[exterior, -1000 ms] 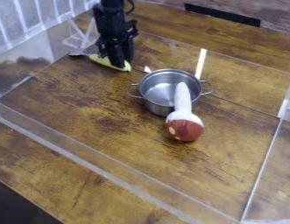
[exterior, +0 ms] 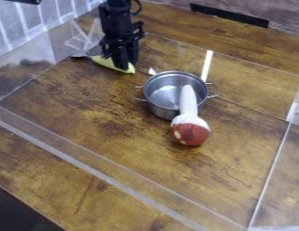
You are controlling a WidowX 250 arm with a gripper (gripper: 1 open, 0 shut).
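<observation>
The black gripper point(exterior: 121, 58) hangs at the back left, low over a pale yellow-green object point(exterior: 110, 64) lying on the wooden surface; whether it is open or shut around that object is too small to tell. A steel pot point(exterior: 163, 99) with two side handles sits near the middle. A white elongated thing with a reddish-brown round end point(exterior: 191, 133) leans across the pot's front rim, its white part inside the pot.
Clear plastic walls point(exterior: 271, 171) border the wooden work area point(exterior: 79, 144). A white strip point(exterior: 206, 65) stands behind the pot. The front left and right of the surface are bare.
</observation>
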